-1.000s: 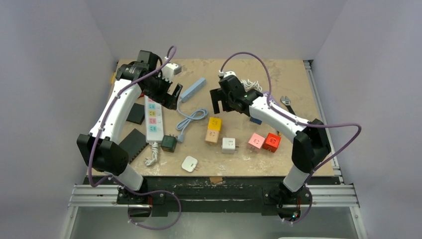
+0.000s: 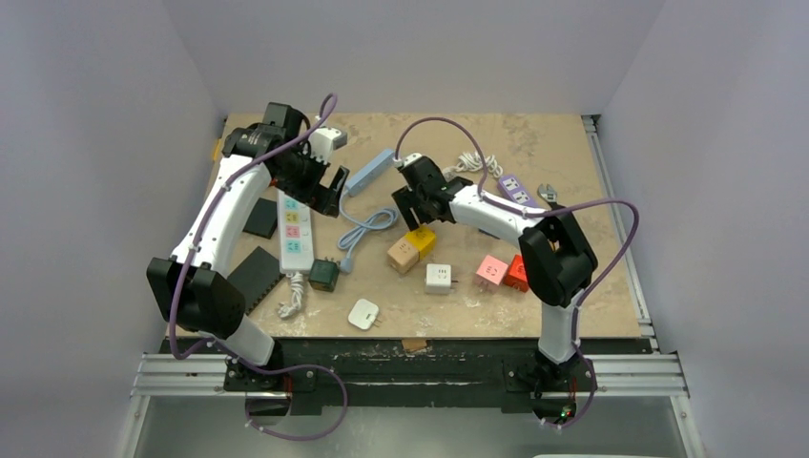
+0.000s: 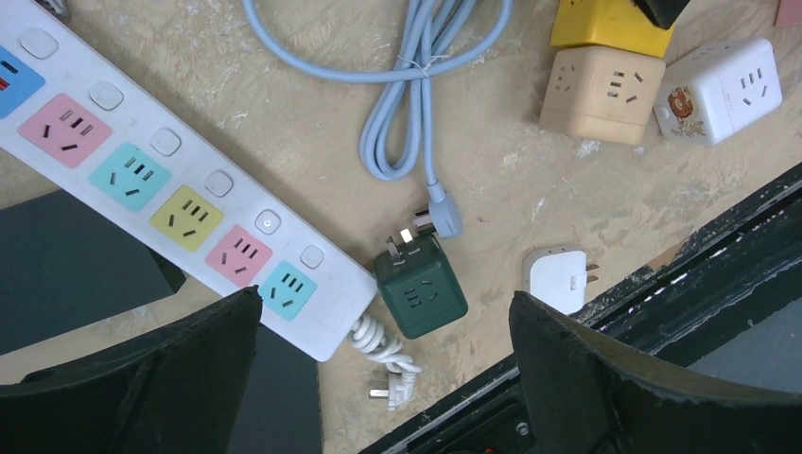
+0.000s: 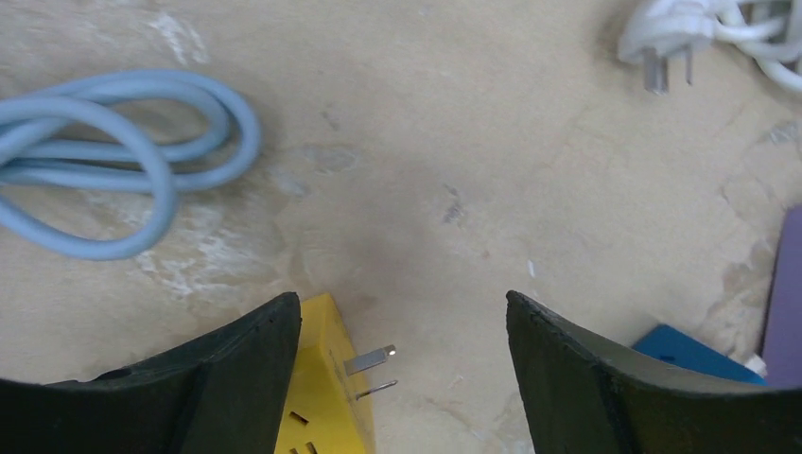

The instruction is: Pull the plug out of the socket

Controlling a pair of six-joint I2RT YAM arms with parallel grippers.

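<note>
A yellow cube plug [image 2: 423,244] with protruding prongs touches a beige socket cube [image 2: 402,255] at the middle of the table. My right gripper [image 2: 409,209] is low at the yellow plug; in the right wrist view its left finger [image 4: 208,378] overlaps the yellow body [image 4: 326,416], with the fingers apart. Whether it touches is unclear. My left gripper [image 2: 331,191] hangs open over the left side, above a white power strip [image 3: 189,218] with coloured sockets, with nothing between its fingers.
A coiled blue cord [image 3: 397,132], green cube [image 3: 419,293], white cubes [image 3: 719,90], pink and red cubes [image 2: 491,273], a purple strip [image 2: 515,189] and dark blocks [image 2: 253,277] surround the area. Clear tabletop lies behind the yellow plug.
My right gripper moved left and down to the yellow plug. The yellow and beige cubes now sit turned at an angle. The left arm is nearly still.
</note>
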